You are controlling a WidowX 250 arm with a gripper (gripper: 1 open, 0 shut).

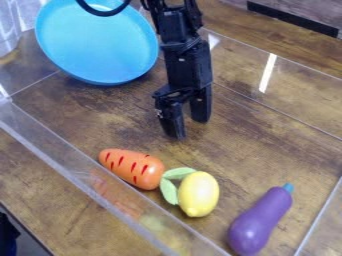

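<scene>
The black gripper point(186, 114) hangs low over the middle of the wooden table, its two fingers spread apart with nothing visible between them. Toward the front, below it and to the left, lie an orange toy carrot point(128, 166) with green leaves and, beside those leaves, a yellow lemon point(199, 195). A purple eggplant point(259, 220) lies at the front right. A light blue round plate or bowl point(83, 45) is at the back left, left of the arm.
A clear low wall point(80, 175) runs along the table's left front edge. The table point(274, 125) is bare to the right of the gripper and left of it below the blue dish.
</scene>
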